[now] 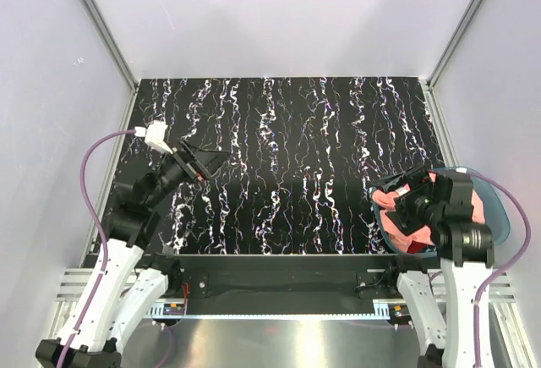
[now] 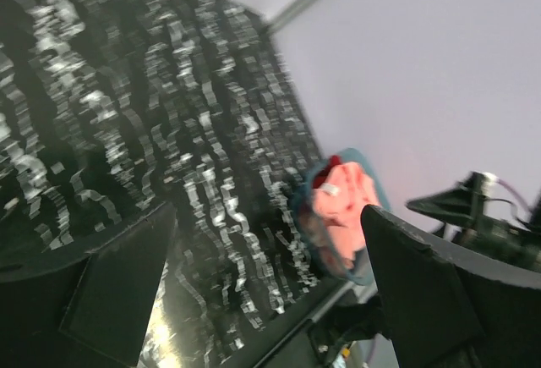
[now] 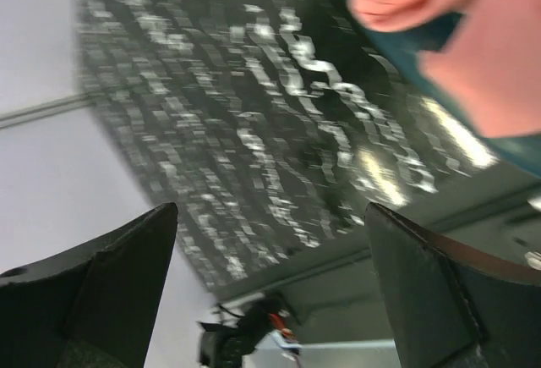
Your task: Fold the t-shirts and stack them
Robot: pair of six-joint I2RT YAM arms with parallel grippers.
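Observation:
Salmon-pink cloth (image 1: 395,231), with a dark red patch (image 1: 417,247) near it, lies crumpled in a blue-grey bin (image 1: 502,216) at the table's right front corner. Over that bin hangs my right gripper (image 1: 390,202), open; in the right wrist view nothing sits between its fingers, and pink cloth (image 3: 499,68) shows at the upper right. On the left side, my left gripper (image 1: 221,162) is held above the table, open and empty between its fingers. Whether the cloth is one shirt or several cannot be told.
The black, white-veined table (image 1: 279,165) is bare across its middle and back. Pale walls (image 1: 51,114) close in the left, right and far sides. A dark rail (image 1: 279,277) runs along the front edge.

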